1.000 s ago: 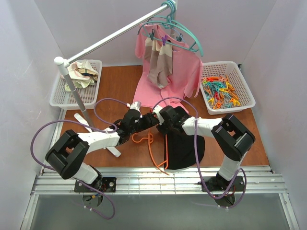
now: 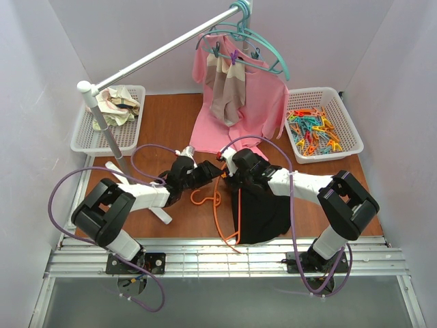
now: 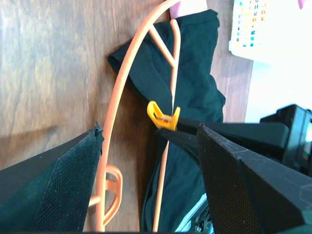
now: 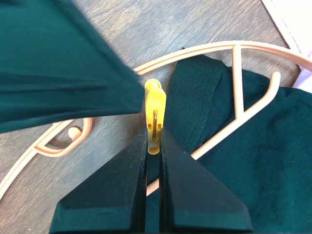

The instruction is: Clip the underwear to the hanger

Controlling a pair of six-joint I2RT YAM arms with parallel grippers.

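Dark underwear (image 2: 261,219) lies on the wooden table, under part of an orange hanger (image 2: 216,217). My right gripper is shut on a yellow clothespin (image 4: 155,105), held over the hanger and the fabric's folded edge. My left gripper stands open above the hanger's long bar, just left of the right gripper, nothing seen between its fingers. A blurred dark shape at the upper left of the right wrist view is close to the camera; I cannot tell what it is.
A basket of clothespins (image 2: 349,137) stands at the back right, a basket with cloth (image 2: 82,140) at the left. Pink and beige garments (image 2: 252,102) hang on teal hangers from a white rail (image 2: 157,51). A white strip (image 2: 159,212) lies left of the hanger.
My right arm has shifted slightly to the right since a second ago. The left arm has moved a little toward the back. The hanger has shifted slightly.
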